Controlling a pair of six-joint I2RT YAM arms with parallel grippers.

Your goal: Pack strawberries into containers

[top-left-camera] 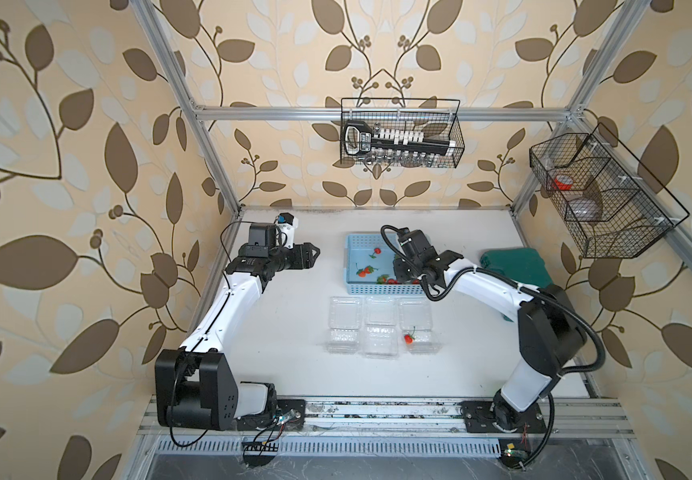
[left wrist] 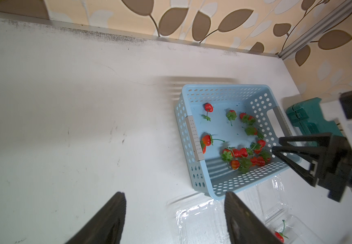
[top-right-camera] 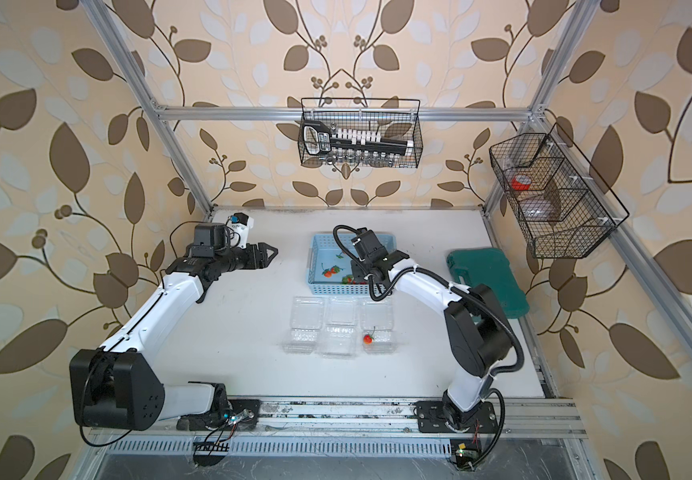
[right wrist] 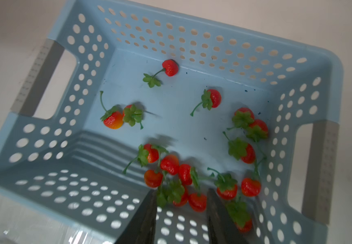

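Note:
A blue basket point(left wrist: 196, 179) holds several strawberries point(right wrist: 169, 67) with green stems. Three clear open containers point(top-left-camera: 344, 312) lie in front of it, and one strawberry point(top-left-camera: 408, 338) sits in the rightmost. My right gripper hangs over the basket, fingers apart with no berry seen between them; their tips reach the bottom of the right wrist view among the berries. My left gripper point(top-left-camera: 307, 256) is held still to the left of the basket; whether anything is between its fingers is unclear.
A green case point(top-right-camera: 486, 280) lies right of the basket, partly behind my right arm. Wire racks point(top-left-camera: 402, 136) hang on the back and right walls. The table's left part is clear.

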